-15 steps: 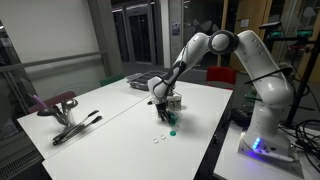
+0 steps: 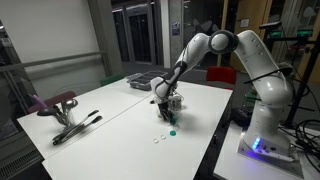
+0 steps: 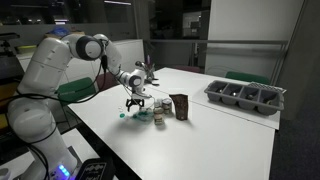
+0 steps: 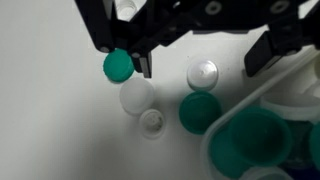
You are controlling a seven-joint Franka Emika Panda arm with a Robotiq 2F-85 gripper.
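Observation:
In the wrist view my gripper is open, its dark fingers wide apart over the white table, with no object held between them. Below the gap lie a clear cap [image 4: 202, 73] and a green cap [image 4: 199, 112]. To their left are another green cap [image 4: 118, 66], a white cap [image 4: 137, 96] and a smaller clear cap [image 4: 152, 124]. A white-rimmed container [image 4: 216, 133] with green caps inside fills the lower right. From exterior view 1 the gripper [image 2: 163, 115] appears low over the table, its fingertips hard to make out.
A utensil holder [image 2: 68, 131] stands at the table's left side. In exterior view 2, a grey compartment bin [image 3: 244, 97] sits toward the back right, and a dark brown bag [image 3: 180, 106] stands right of the gripper. The table's right front is clear.
The arm and gripper look almost the same as about a second ago, apart from a slight shift at the gripper. The loose caps in front have not moved.

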